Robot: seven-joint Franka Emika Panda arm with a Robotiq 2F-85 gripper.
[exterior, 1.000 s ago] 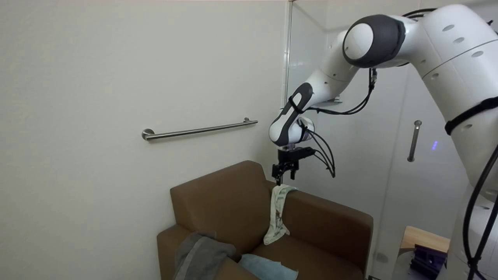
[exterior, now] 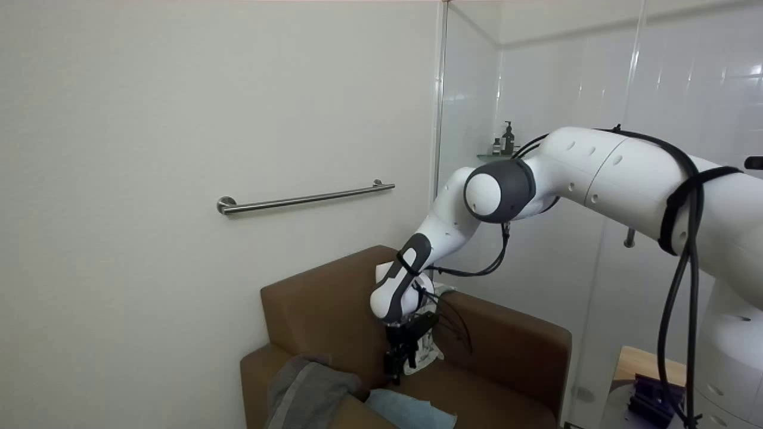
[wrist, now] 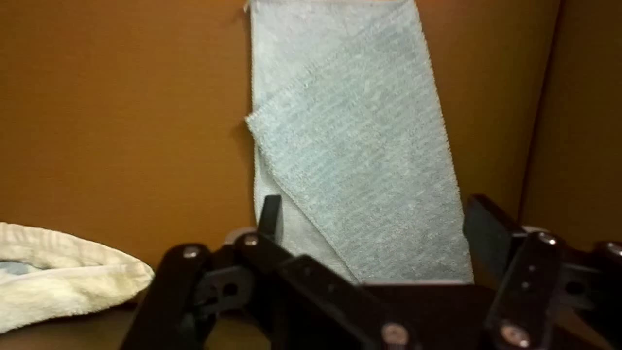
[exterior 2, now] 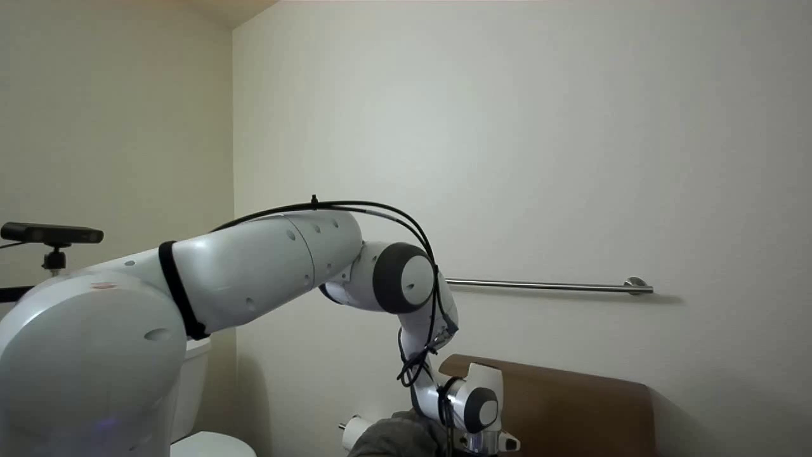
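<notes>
A light blue cloth [wrist: 361,140], partly folded over itself, lies flat on the brown seat; exterior view 1 shows the same blue cloth [exterior: 411,410] at the front of the chair. Above the seat, near the backrest, is my gripper [exterior: 402,373]. In the wrist view the gripper is open, its fingers wide apart and the cloth beneath and beyond them, nothing held. A pale patterned towel [exterior: 427,350] hangs over the far armrest, partly hidden behind the gripper. Over the near armrest drapes a grey towel [exterior: 312,393]. The gripper's fingertips are out of sight in exterior view 2.
The brown armchair [exterior: 501,332] has a raised backrest and armrests around the seat. A metal grab bar [exterior: 307,201] runs along the wall behind it. A cream cloth edge [wrist: 76,280] shows at the wrist view's lower left.
The arm has come down and to the left in exterior view 1, from above the far armrest to low over the seat. The cloths lie as before.
</notes>
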